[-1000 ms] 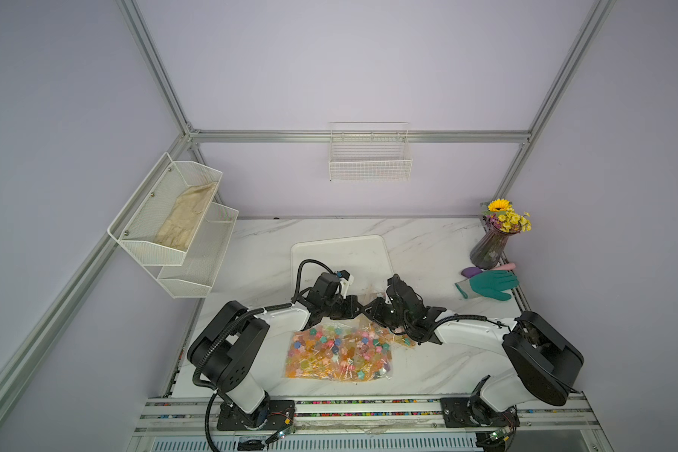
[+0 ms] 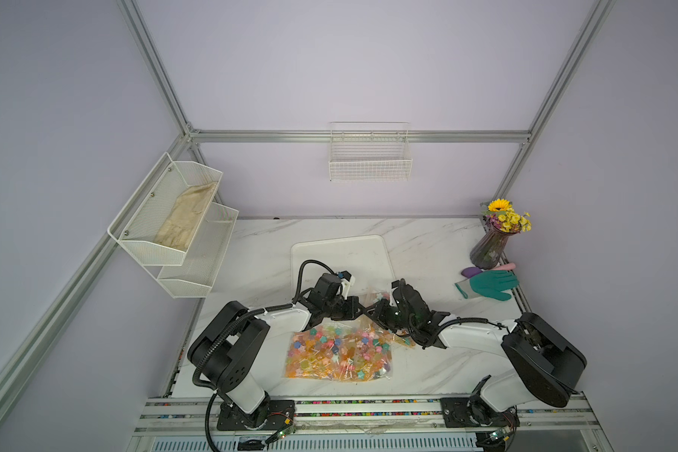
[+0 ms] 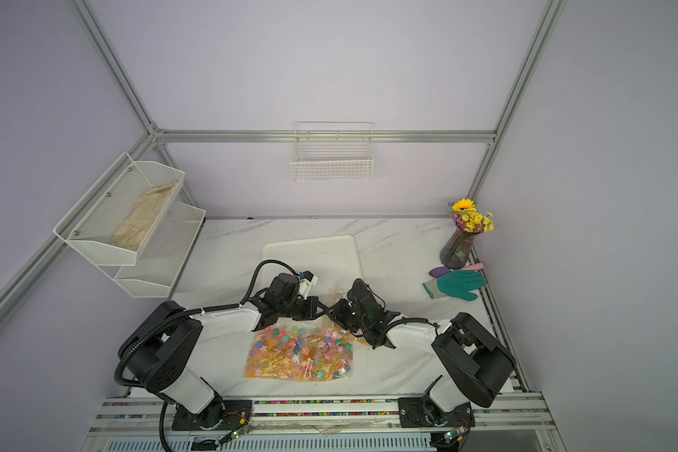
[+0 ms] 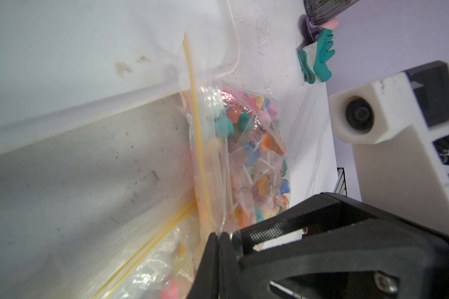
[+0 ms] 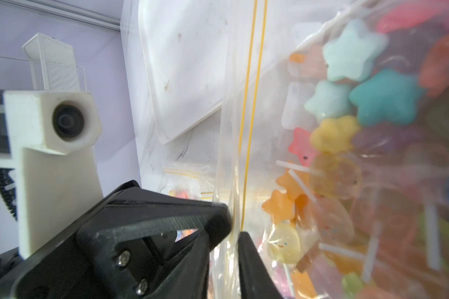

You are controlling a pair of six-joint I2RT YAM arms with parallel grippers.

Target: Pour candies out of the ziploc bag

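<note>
A clear ziploc bag (image 4: pixel 252 154) of colorful candies is held up between my grippers, its yellow zip running along the top edge. My left gripper is shut at the near end of that edge, the thin film running down to its fingertips. In the right wrist view, my right gripper stands part open with the bag's zip edge between its fingers. Star-shaped and round candies show through the bag (image 5: pixel 334 149) there. Both grippers' tips come close together in the top views. Whether the zip is parted cannot be told.
Another candy-filled ziploc bag (image 2: pixel 337 354) lies flat at the table's front. Behind my grippers lies a white tray (image 2: pixel 339 256), its visible part empty. A vase of flowers (image 2: pixel 492 245) and a teal glove (image 2: pixel 493 284) stay off to the right. The back left corner of the table is clear.
My right arm has shifted slightly to the right. My left arm stays in place.
</note>
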